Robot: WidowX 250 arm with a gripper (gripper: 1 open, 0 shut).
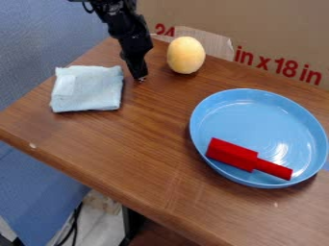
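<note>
My black gripper [139,69] reaches down from the top edge, its fingers low over the wooden table between a folded pale cloth [85,90] and a yellow egg-shaped object [187,55]. Whether it is open or shut is hard to tell. The cloth lies to its lower left, the yellow object to its right, apart from it. A blue plate [264,125] sits at the right, with a red rolling-pin-like object [238,157] lying on its front part.
A cardboard box [279,29] stands along the back. The table [141,163] is clear in the middle and front. Its left edge borders blue fabric, with cables on the floor below.
</note>
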